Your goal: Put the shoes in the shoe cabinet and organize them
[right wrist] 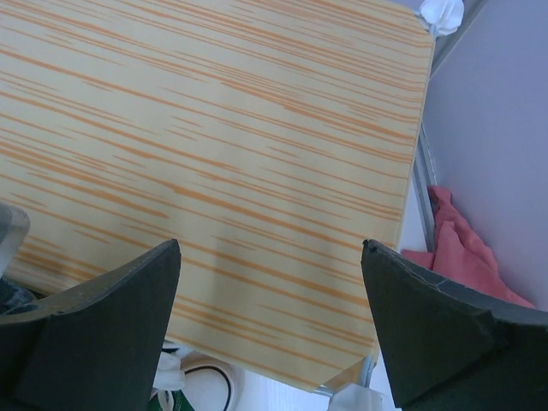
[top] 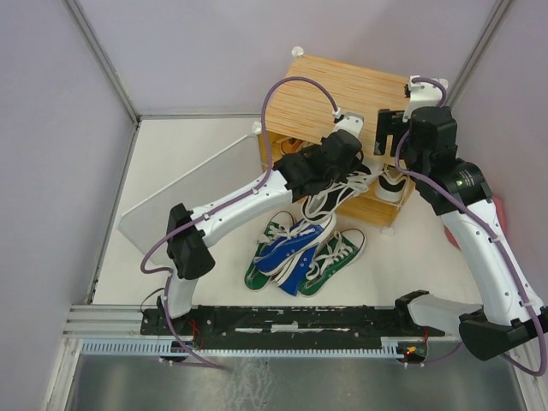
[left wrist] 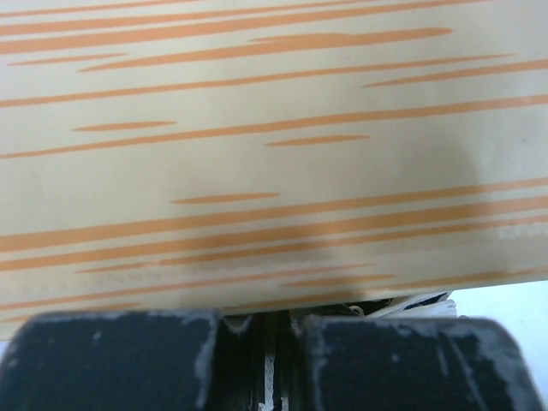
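Note:
The wooden shoe cabinet stands at the back, its open front facing the arms. My left gripper is at that front, shut on a black shoe with white laces; the arm hides much of the shoe. In the left wrist view, the left fingers lie just below the cabinet top's edge. Over the top's right part, my right gripper stands open and empty. A black-and-white shoe sits inside at the right. In front lie blue shoes and green shoes.
A pale panel stands at a slant left of the cabinet. Something orange shows inside at the left. Red cloth lies to the right of the cabinet. Table space is bare at the front left and front right.

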